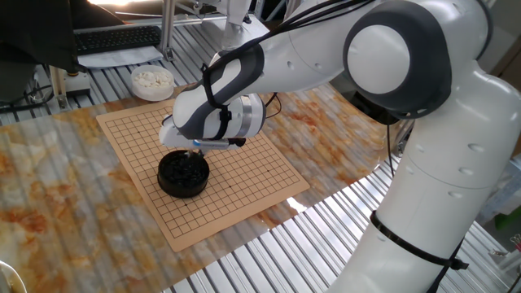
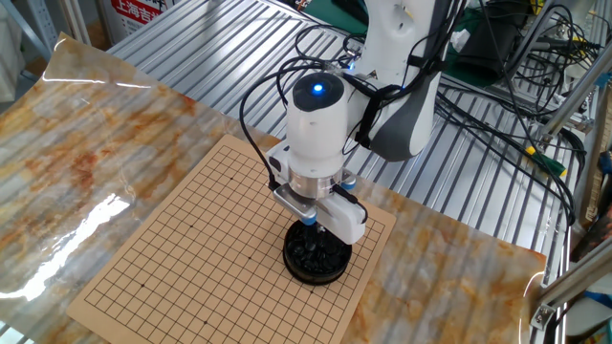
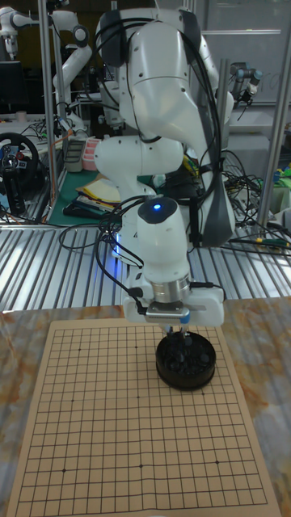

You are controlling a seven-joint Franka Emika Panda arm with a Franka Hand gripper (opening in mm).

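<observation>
A round black bowl (image 1: 183, 181) filled with black stones stands on the tan grid board (image 2: 191, 258), close to one edge of it. My gripper (image 3: 177, 331) points down at the bowl, its fingertips at the rim on the side toward the arm's base. In exterior view 2 the fingers (image 2: 311, 232) reach over the stones (image 2: 316, 256). The tips are small and dark against the bowl, so whether a stone sits between them does not show. How wide the fingers stand is also unclear.
A white bowl of white stones (image 1: 153, 80) stands beyond the board, near a keyboard (image 1: 118, 39). Most of the board is bare. The marbled table cover (image 2: 449, 287) around it is clear, and slatted metal (image 3: 43, 267) lies between board and arm base.
</observation>
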